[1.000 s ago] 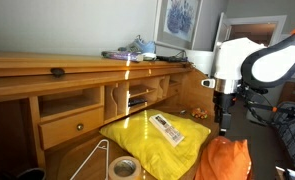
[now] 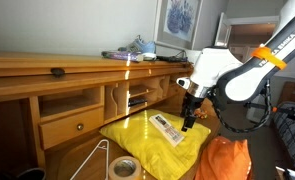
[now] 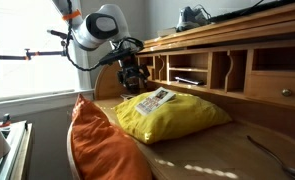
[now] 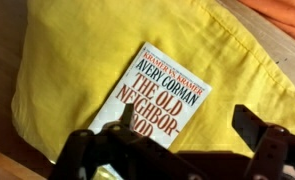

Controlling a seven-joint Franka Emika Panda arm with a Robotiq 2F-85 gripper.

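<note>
A white paperback book [image 4: 152, 100] with red and black lettering lies on a yellow cloth-covered cushion [image 4: 82, 45]. In the first exterior view the book [image 2: 167, 129] rests near the top of the cushion [image 2: 137, 135]. My gripper [image 2: 189, 120] hangs just right of the book there, apart from it and pointing down. From the wrist, the gripper stands open with its dark fingers [image 4: 249, 125] spread wide. The book shows between and beyond them, its lower end partly hidden by the gripper body. Nothing is held.
An orange cloth [image 3: 105, 145] lies at the desk's front, beside the cushion. A roll of tape [image 2: 125, 168] and a white wire hanger shape [image 2: 95, 158] are on the left of the desktop. Wooden cubbies and drawers [image 2: 72, 126] line the back.
The arm has swung left from above the orange cloth to the book's right side. The book, cushion and cloth have stayed in place.
</note>
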